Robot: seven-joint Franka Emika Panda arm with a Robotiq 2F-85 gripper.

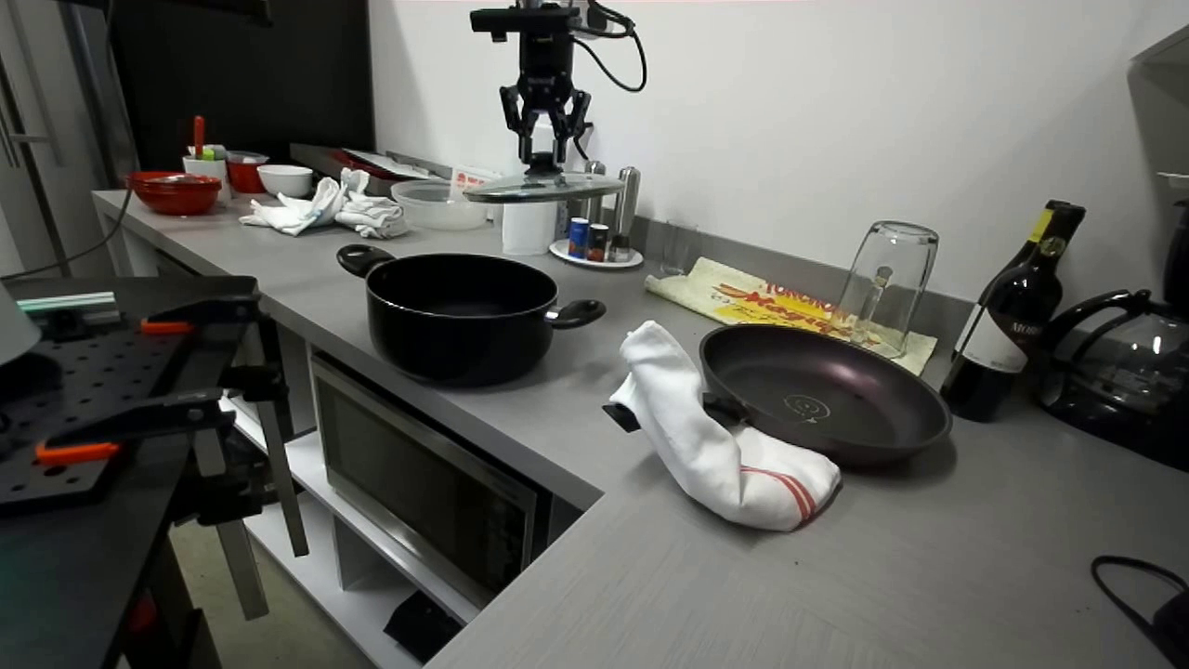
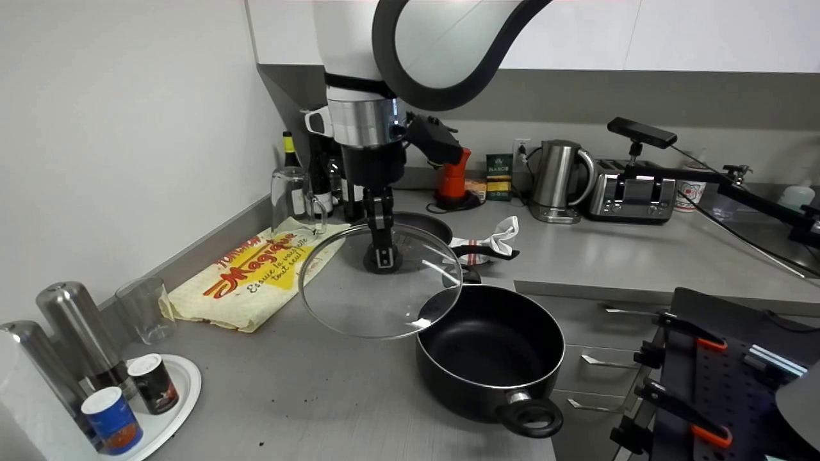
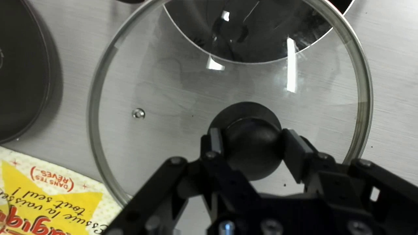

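My gripper is shut on the round black knob [image 3: 254, 150] of a clear glass lid [image 3: 168, 90] with a metal rim. The lid [image 1: 574, 189] hangs in the air, roughly level, higher than the counter. Below and to one side is an open black pot [image 1: 460, 318] with two side handles, its inside empty. In the second exterior view the lid [image 2: 350, 303] shows left of the pot [image 2: 492, 346], covering part of its rim from that angle. The wrist view has the pot [image 3: 250, 31] behind the lid's upper part, so the two are not lined up.
A black frying pan [image 1: 825, 390] lies on the counter, a white cloth [image 1: 713, 446] by its handle. A yellow printed towel [image 2: 254, 273] bears an upturned glass mug [image 2: 290, 203]. Pepper mills [image 2: 81, 323] and small shakers stand near a white plate [image 2: 184, 384].
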